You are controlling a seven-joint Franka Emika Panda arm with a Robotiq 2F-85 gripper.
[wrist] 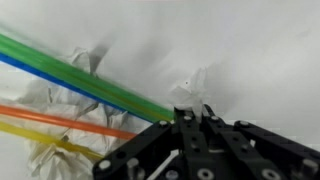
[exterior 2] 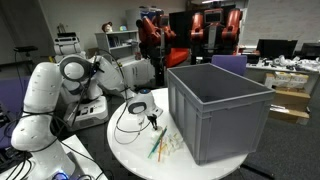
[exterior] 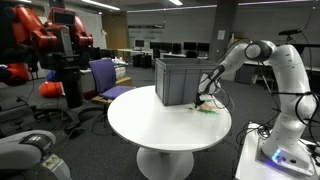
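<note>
A small piece of crumpled white paper (wrist: 190,90) is pinched at the fingertips of my gripper in the wrist view. Beside and below it lie long thin sticks or straws: a green one (wrist: 80,77), a blue one (wrist: 60,80), an orange one (wrist: 65,122) and a yellow one (wrist: 50,141). More crumpled white paper (wrist: 58,165) lies around and under them. In the second exterior view my gripper (exterior 2: 153,126) is by the coloured sticks (exterior 2: 157,145); the held paper is too small to make out there.
A large grey bin (exterior 2: 215,115) stands on the round white table (exterior: 150,120), close beside the sticks. Its inside floor is hidden. The table's near and left areas are clear in the first exterior view.
</note>
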